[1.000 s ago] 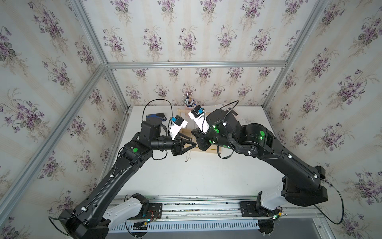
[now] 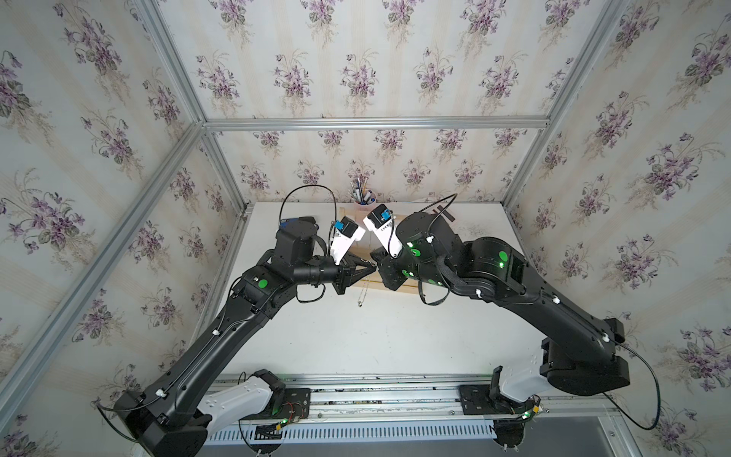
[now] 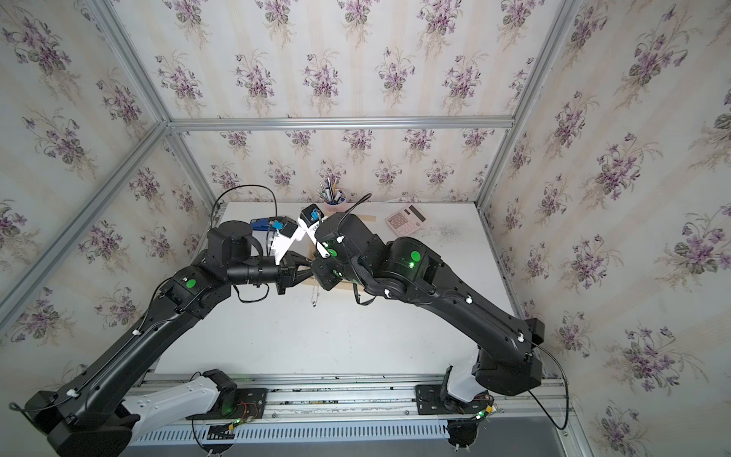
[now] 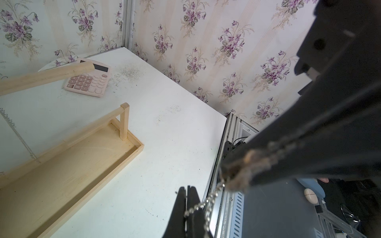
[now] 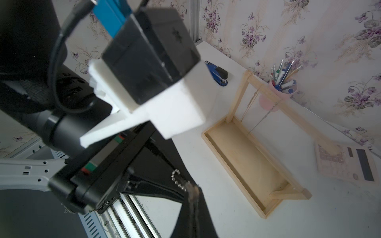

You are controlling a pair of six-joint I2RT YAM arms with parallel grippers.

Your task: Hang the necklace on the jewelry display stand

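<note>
In the top views my two grippers meet over the front of the wooden display stand (image 5: 296,130), with a silver necklace (image 2: 361,297) dangling below them. In the left wrist view my left gripper is shut, the beaded chain crossing just in front of its fingertips; whether it is pinched there I cannot tell. In the right wrist view my right gripper is shut at the chain's upper part, beside the left gripper. Other thin chains hang from the stand's bar.
A pink calculator (image 3: 406,221), a blue stapler (image 5: 217,73) and a pink pen cup (image 5: 266,102) stand at the back. The front of the white table (image 2: 358,342) is clear.
My left gripper moved slightly right toward the right gripper. The dangling necklace shifted a little. The right arm barely moved.
</note>
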